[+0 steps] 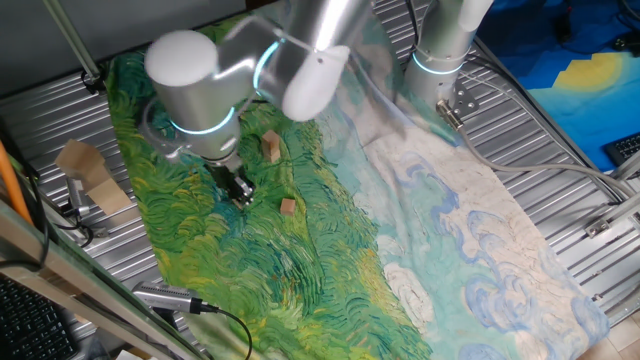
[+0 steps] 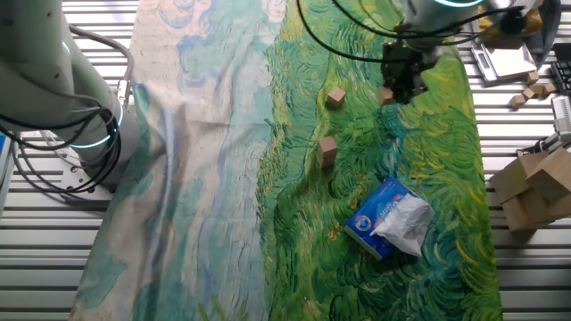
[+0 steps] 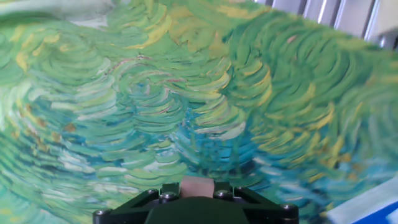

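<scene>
Low in the wrist view, a small wooden block (image 3: 196, 186) sits between the black fingers of my gripper, which is shut on it. Exterior view 2 has my gripper (image 2: 403, 87) over the green part of the cloth, with the held block (image 2: 384, 95) at its side. From exterior view 1 the gripper (image 1: 243, 198) is seen pointing down, the held block hard to make out. Two other blocks rest on the cloth: a small cube (image 1: 288, 206) to the right of the gripper and a taller block (image 1: 270, 146) behind it.
A blue tissue pack (image 2: 370, 223) with white tissue lies on the green cloth; the arm hides it in exterior view 1. An open cardboard box (image 1: 92, 178) stands off the cloth's edge. The cloth's pale half (image 2: 210, 178) is clear, with some folds.
</scene>
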